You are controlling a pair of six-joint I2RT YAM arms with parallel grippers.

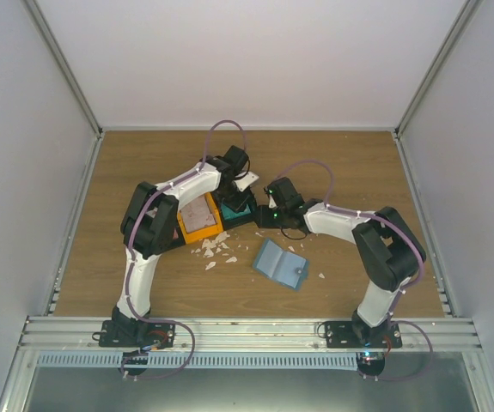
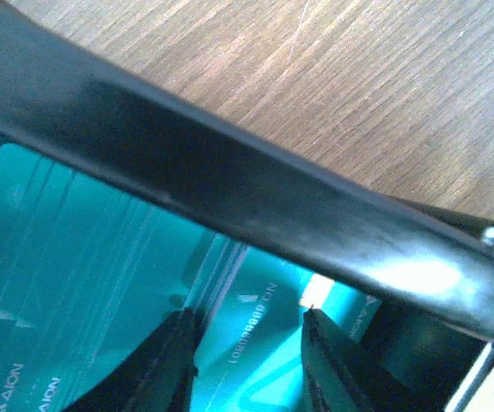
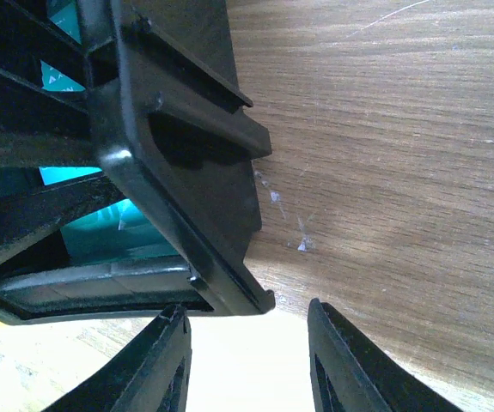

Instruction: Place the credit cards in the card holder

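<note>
The black card holder (image 1: 238, 219) holds teal cards (image 2: 83, 283), with other sections to its left in the top view. My left gripper is over the teal cards, fingers part open at the cards beneath a black rail (image 2: 229, 189); whether a card is between them is unclear. My right gripper is at the holder's black corner (image 3: 212, 266) in the right wrist view, fingertips either side of it; contact is hard to tell.
An orange-framed section (image 1: 201, 232) sits left of the teal one. A blue-grey card wallet (image 1: 279, 264) and scattered pale scraps lie in front. The wooden table (image 1: 358, 163) is clear at back right.
</note>
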